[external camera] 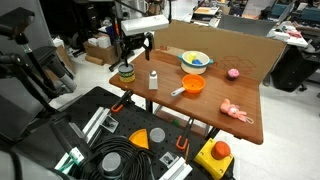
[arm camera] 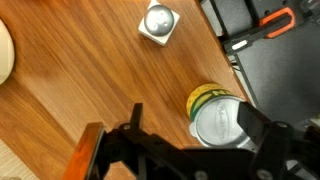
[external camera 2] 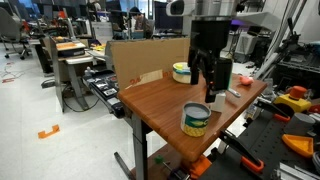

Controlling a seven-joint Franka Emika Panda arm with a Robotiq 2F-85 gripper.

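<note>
A yellow-and-green can [external camera: 127, 74] stands upright at the table's near left corner. The wrist view shows the can's pale round lid [arm camera: 218, 122] from above, nearer my right finger [arm camera: 262, 130] than my left finger [arm camera: 95, 148]. My gripper [external camera 2: 207, 82] is open above the tabletop, close to the can, with nothing held. A small white bottle [external camera: 153, 81] with a grey top stands beside the can. From above, the bottle's round top [arm camera: 159, 19] lies near the upper edge, clear of both fingers.
Farther along the table [external camera: 255, 100] are an orange bowl [external camera: 194, 84], a yellow-and-blue bowl [external camera: 196, 61], a pink toy [external camera: 234, 110] and a small dark-pink item [external camera: 233, 73]. Orange-handled clamps [arm camera: 272, 24] grip the near edge. Tabletop left of the can is bare in the wrist view.
</note>
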